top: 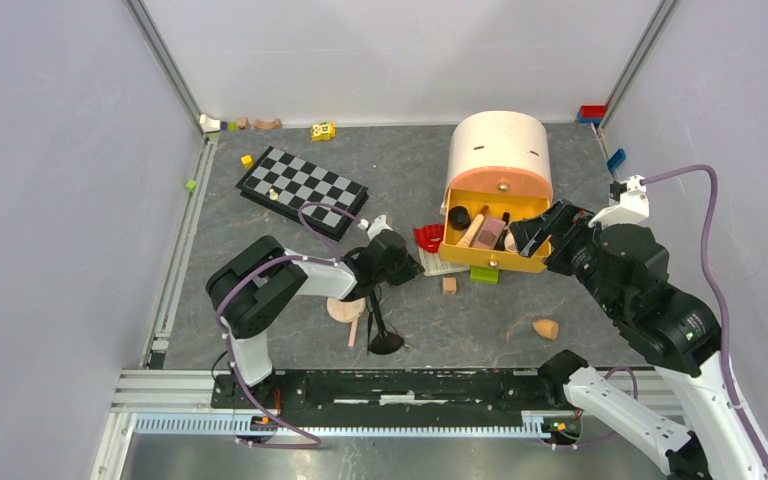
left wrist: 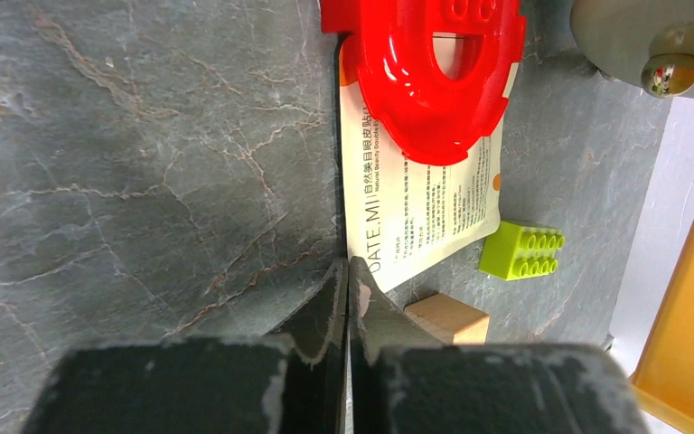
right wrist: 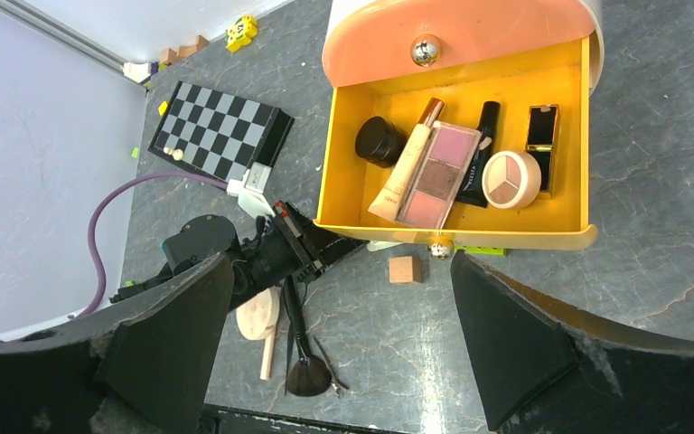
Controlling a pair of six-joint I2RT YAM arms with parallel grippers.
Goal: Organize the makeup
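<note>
My left gripper is shut on the near edge of a cream printed packet (left wrist: 420,208), which lies on the grey table partly under a red plastic piece (left wrist: 398,99). An orange-yellow drawer (right wrist: 533,226) of a pink-lidded box holds a black jar (right wrist: 379,140), a cream tube (right wrist: 399,176), a pink palette (right wrist: 435,176), a black tube, a round compact (right wrist: 511,179) and a black-and-gold case. My right gripper is open above the table, beside the drawer, with nothing held.
A chessboard (top: 302,185) lies at the back left. A green brick (left wrist: 517,249), a wooden block (right wrist: 405,269) and brushes (right wrist: 305,372) lie near the drawer. The right front table has free room around a small tan piece (top: 545,328).
</note>
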